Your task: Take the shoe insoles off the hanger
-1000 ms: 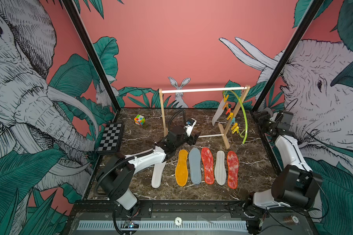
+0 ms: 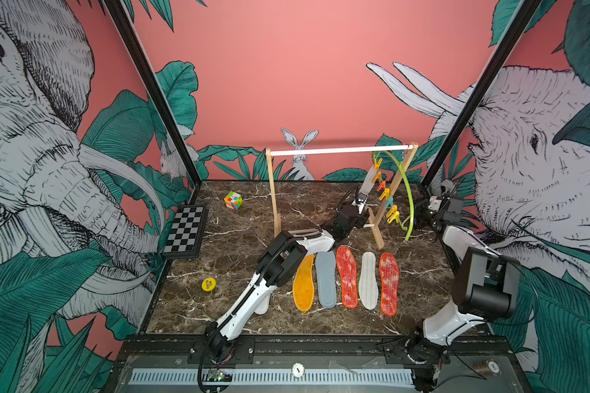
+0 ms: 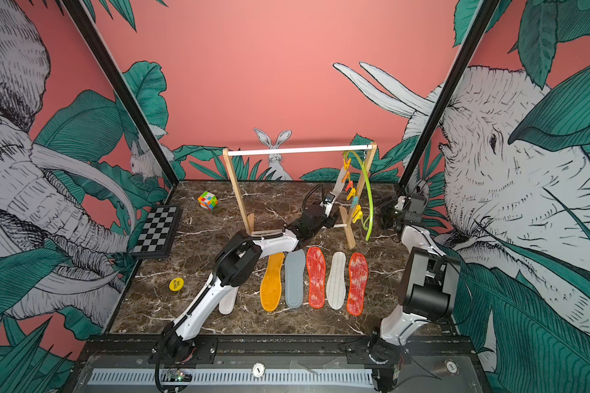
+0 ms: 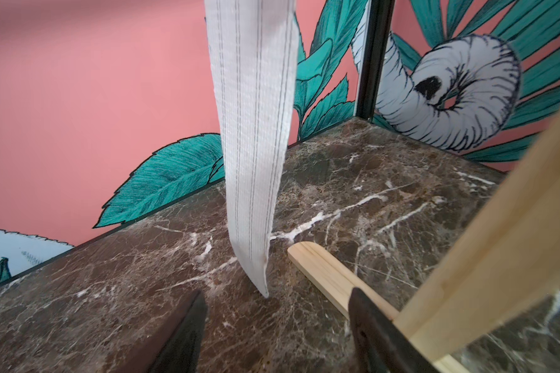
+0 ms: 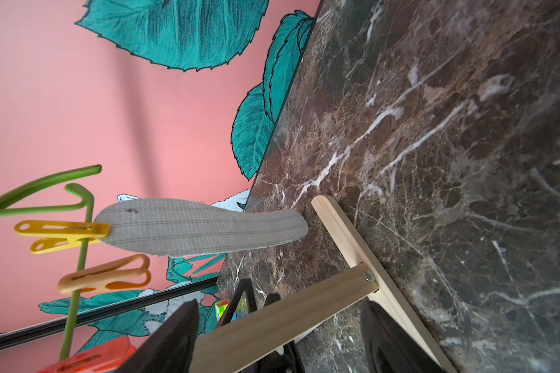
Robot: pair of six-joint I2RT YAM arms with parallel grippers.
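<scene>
A pale grey insole (image 4: 254, 136) hangs from a yellow clip (image 5: 62, 230) on the green hanger (image 2: 409, 196) at the right end of the wooden rack (image 2: 271, 183). My left gripper is open just before the insole's lower part, nothing between its fingers; the insole hangs above and beyond them. My right gripper stands open to the right of the hanger, a wooden post showing beyond its fingertips. Several loose insoles, orange (image 2: 303, 281), grey (image 2: 326, 281), red (image 2: 347, 281) and white (image 2: 367, 281), lie in a row at the front.
The rack's post and foot (image 4: 485, 236) are close to my left gripper's right finger. A chessboard (image 2: 183, 232), cube (image 2: 233, 200) and yellow disc (image 2: 209, 284) lie at the left. The back middle of the table is clear.
My left gripper has moved right and back toward the hanging insole. My right arm has moved leftward, closer to the hanger.
</scene>
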